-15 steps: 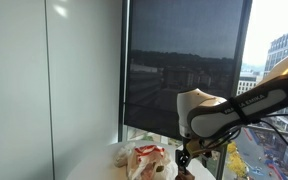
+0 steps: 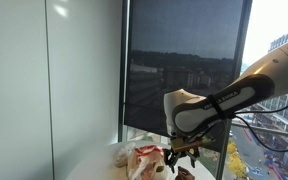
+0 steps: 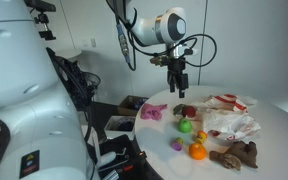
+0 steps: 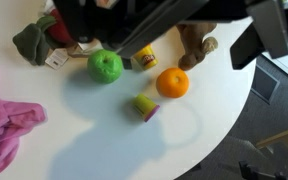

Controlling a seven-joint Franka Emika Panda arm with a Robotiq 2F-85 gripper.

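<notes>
My gripper (image 3: 178,83) hangs above the far side of the white table, its dark fingers spread apart and nothing seen between them. Below it, a green apple (image 3: 185,127), an orange (image 3: 197,151) and a small yellow-green and purple cup (image 4: 146,107) lie on the tabletop. The cup is on its side in the wrist view, close to the orange. A pink cloth (image 3: 154,111) is crumpled toward the left. Brown plush toys (image 3: 234,157) rest at the right. In exterior view 1 the table's front objects are mostly out of sight.
A white and red plastic bag (image 3: 229,122) takes up the back right of the table. Dark green and red items (image 4: 36,38) sit beside the apple in the wrist view. Large white robot parts (image 3: 44,120) fill the left foreground. Bare table (image 4: 94,150) surrounds the cup.
In exterior view 1, the arm and gripper have shifted left over the last second, toward the bag. Little else differs from a second ago. The visible table objects look unmoved.
</notes>
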